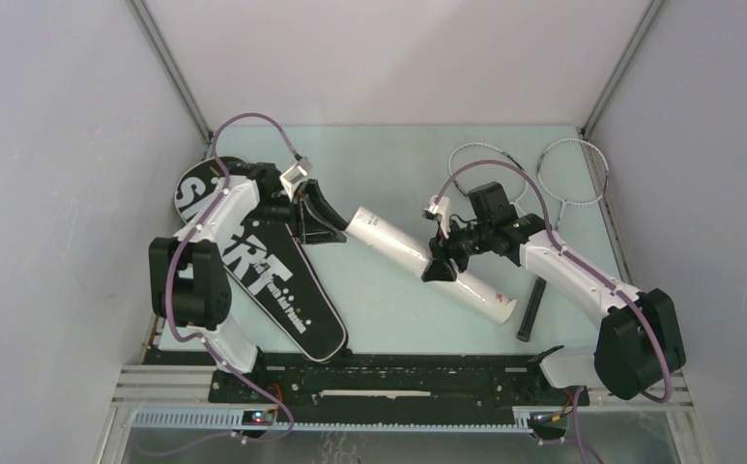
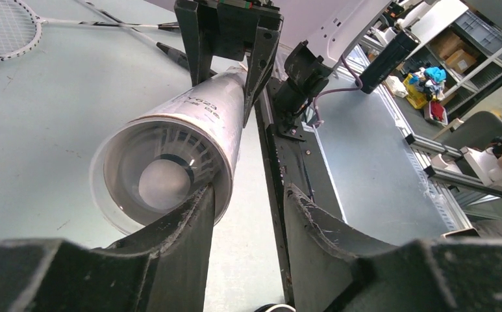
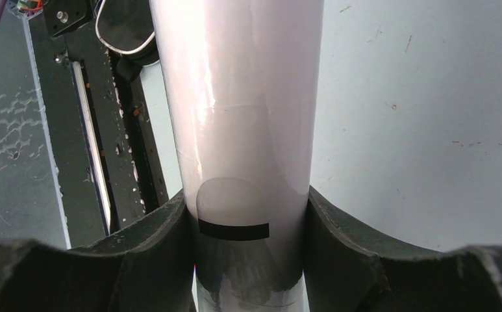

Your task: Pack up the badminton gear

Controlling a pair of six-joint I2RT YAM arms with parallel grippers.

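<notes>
A long white shuttlecock tube [image 1: 388, 242] slants across the middle of the table. Around its body is my right gripper [image 1: 444, 271], with its finger pads [image 3: 175, 227] against both sides of the tube in the right wrist view. The left wrist view looks into the tube's near end, where a shuttlecock's round base [image 2: 165, 184] shows. My left gripper is part open beside that end; one finger overlaps the rim, and the rim's edge shows between its fingers. Two rackets [image 1: 580, 201] lie at the right, partly under the right arm. A black racket bag [image 1: 287, 280] lies at the left.
The left arm reaches over the bag's upper part. Bare table [image 1: 379, 159] shows at the back centre and at the front centre. A black rail [image 1: 388, 372] runs along the front edge.
</notes>
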